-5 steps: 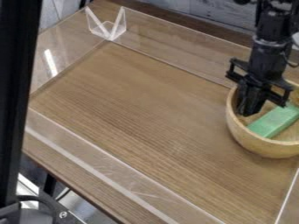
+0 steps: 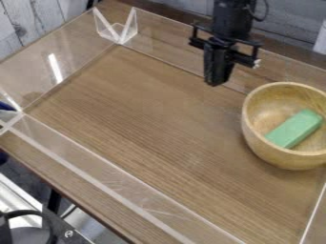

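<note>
My black gripper (image 2: pixel 214 69) hangs over the wooden tabletop at the upper middle, up and to the left of a tan round bowl (image 2: pixel 265 95). A green rectangular block (image 2: pixel 296 128) lies inside the bowl at the right. The gripper looks shut, with nothing visible between its fingers.
A clear plastic piece (image 2: pixel 116 25) stands at the upper left. Raised edges run along the back and left of the table. The middle and front of the table are clear.
My gripper has moved left and up from over the bowl to over the bare tabletop. The bowl and green block remain at the right.
</note>
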